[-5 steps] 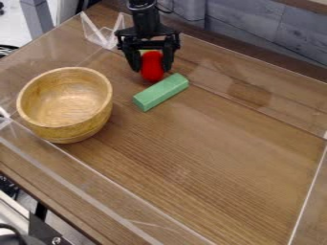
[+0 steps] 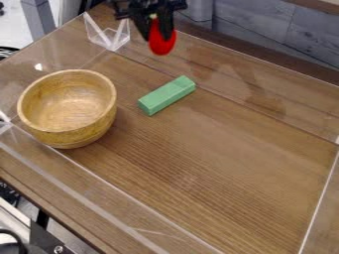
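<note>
My gripper point(image 2: 157, 20), dark and at the top of the view, is shut on a red object point(image 2: 162, 40) that hangs beneath it, raised near the back of the table. Below it and a little to the right, a green rectangular block point(image 2: 166, 95) lies on the wooden table point(image 2: 225, 169). A large tan bowl point(image 2: 66, 107) stands at the left.
A clear plastic item point(image 2: 109, 30) is at the back left, beside the gripper. The right and front of the table are clear. A grey wall runs along the back right.
My gripper has moved up and back with the red object in it, which was lower, close by the green block. The block and bowl have not moved.
</note>
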